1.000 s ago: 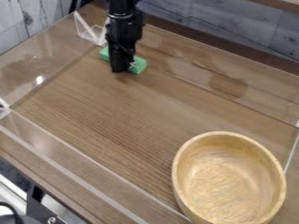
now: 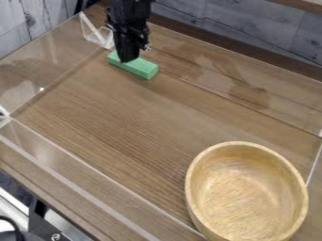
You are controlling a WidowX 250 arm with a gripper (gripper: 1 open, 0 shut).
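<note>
A dark robot gripper (image 2: 127, 48) hangs at the top centre of the view, just above a green rectangular block (image 2: 141, 69) lying on the wooden surface. Whether its fingers are open or shut is too small to tell, and part of the block's back end is behind them.
A large empty tan bowl (image 2: 247, 190) sits at the front right. The wooden floor of the work area (image 2: 138, 141) is clear through the middle, with walls along the back and a white object at the left edge.
The gripper has risen and moved slightly back from the green block, which now shows more fully beneath it.
</note>
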